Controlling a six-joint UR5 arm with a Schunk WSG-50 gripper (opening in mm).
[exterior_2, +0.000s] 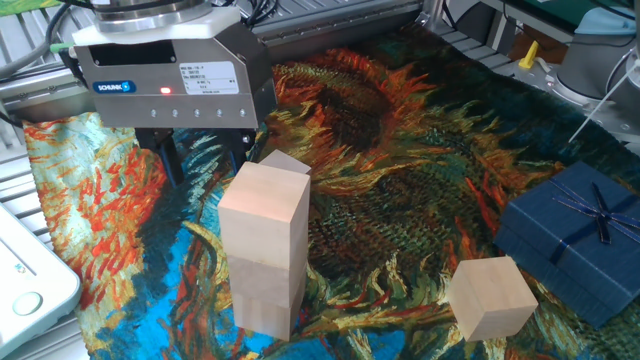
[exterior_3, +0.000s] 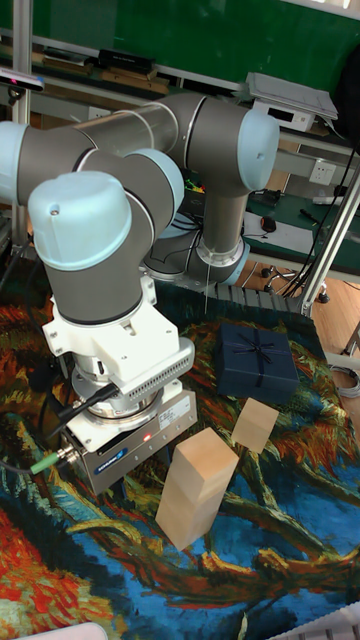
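A tall stack of pale wooden blocks stands upright on the painted cloth in exterior view 2. Just behind it and to the left hangs my gripper, open, its two dark fingers spread apart and pointing down. Nothing shows between them; the right fingertip is partly hidden by the stack's top. Behind the stack peeks the corner of another pale block. A single wooden cube sits apart to the right. In exterior view 3 the stack stands beside the gripper body, and the fingers are hidden.
A dark blue box with a ribbon bow lies at the right, beyond the single cube. A white device sits at the left edge. Cloth between the stack and the blue box is mostly clear, apart from the cube.
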